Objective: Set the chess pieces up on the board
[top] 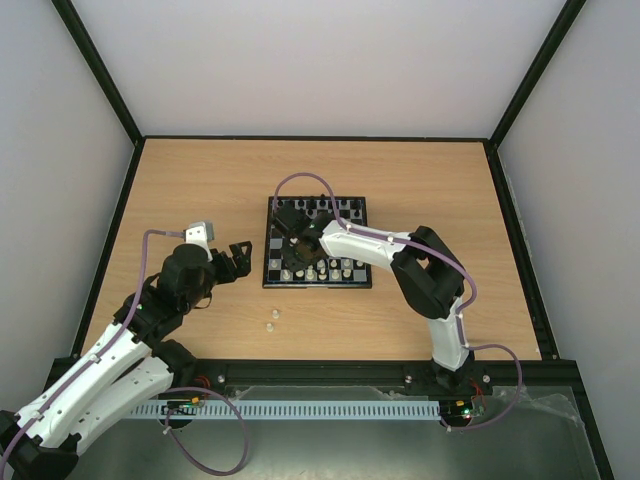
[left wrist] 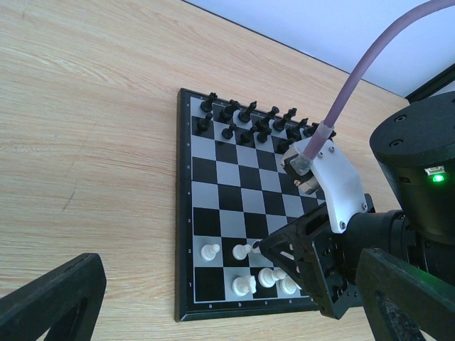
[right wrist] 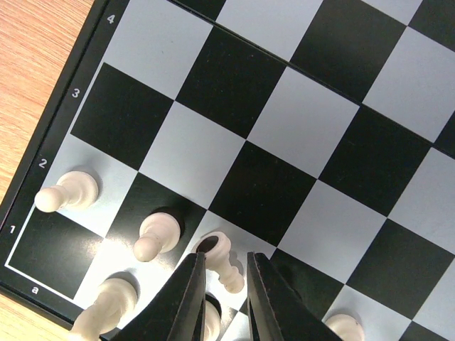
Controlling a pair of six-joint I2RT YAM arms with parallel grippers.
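A white pawn (right wrist: 222, 261) lies tipped on a light square in row 2 in the right wrist view, its dark underside facing up and left. My right gripper stands open around it, with a gap between the pawn and the fingers. White pawns stand upright on the squares to its left, one at the a-file (right wrist: 78, 189) and one beside it (right wrist: 159, 233). My left gripper (top: 242, 258) is wide open and empty, left of the chessboard (top: 267, 240). In the left wrist view the right arm hides part of the board's near right side.
Two loose white pieces, one (top: 276, 314) just behind the other (top: 270, 327), stand on the table in front of the board. Black pieces (left wrist: 250, 111) fill the far rows. White back-row pieces (left wrist: 243, 285) stand close to my right gripper. The board's middle rows are clear.
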